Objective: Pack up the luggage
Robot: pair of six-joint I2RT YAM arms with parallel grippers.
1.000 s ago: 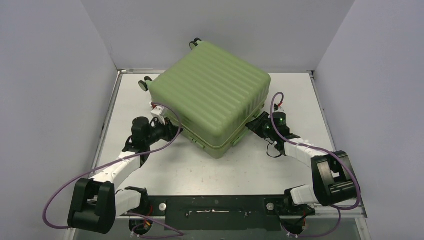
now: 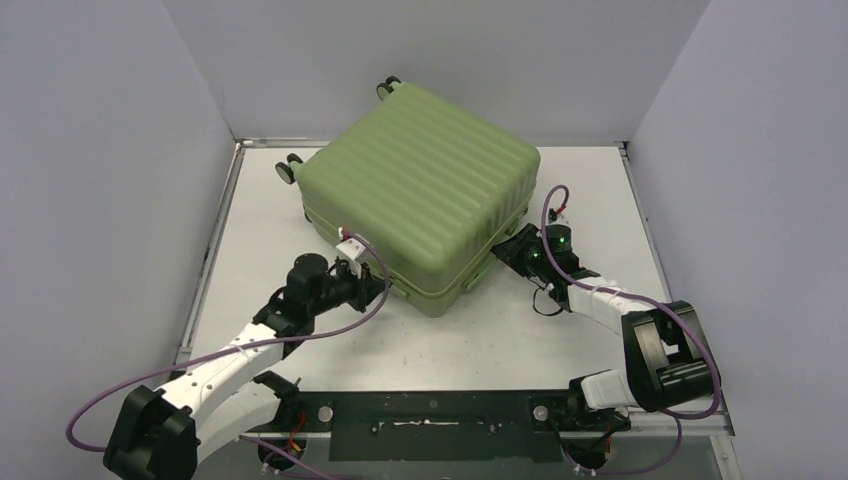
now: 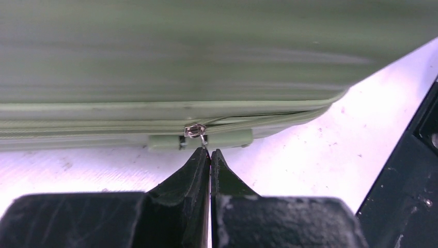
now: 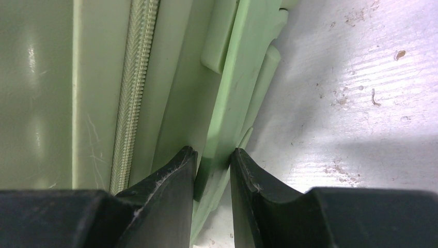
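Observation:
A green ribbed suitcase (image 2: 420,185) lies closed and angled on the white table. Its zipper slider (image 3: 194,130) shows on the near side in the left wrist view, just above a green fitting (image 3: 232,138). My left gripper is shut on the slider's pull tab, whose thin edge runs between the fingertips. Beyond the slider to the right, the zipper tracks (image 3: 279,118) stand slightly apart. At the suitcase's right side my right gripper is shut on the green side handle (image 4: 227,103). Zipper teeth (image 4: 135,88) run along that side.
Bare white table (image 2: 470,350) lies in front of the suitcase and at both sides. Wheels (image 2: 285,172) stick out at its far left end. Grey walls (image 2: 120,180) close in left, right and behind.
My left gripper has moved right and toward the front along the zipper. The right gripper and suitcase have stayed nearly still.

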